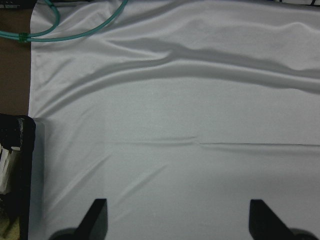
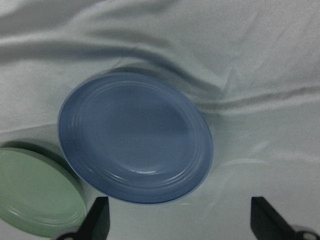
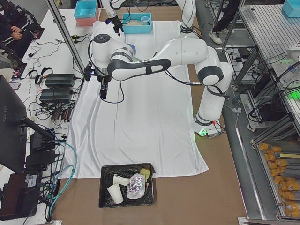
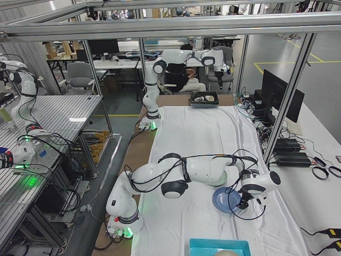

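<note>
A blue plate [image 2: 135, 137] lies on the white cloth, beside a pale green plate [image 2: 37, 190] at its lower left in the right wrist view. My right gripper hangs over the cloth by these plates, fingers wide apart and empty. My left gripper is also open and empty, above bare cloth, with a black tray [image 1: 25, 175] at the left edge of its view. In the camera left view that tray [image 3: 104, 197] holds white cylindrical items, a foil-like packet and a yellow piece.
A turquoise bin [image 4: 218, 242] with items sits at the right arm's end of the table. Cables [image 1: 75, 36], a monitor [image 3: 11, 126] and electronics line one long side. A metal frame [image 4: 176, 24] spans overhead. The middle cloth is clear.
</note>
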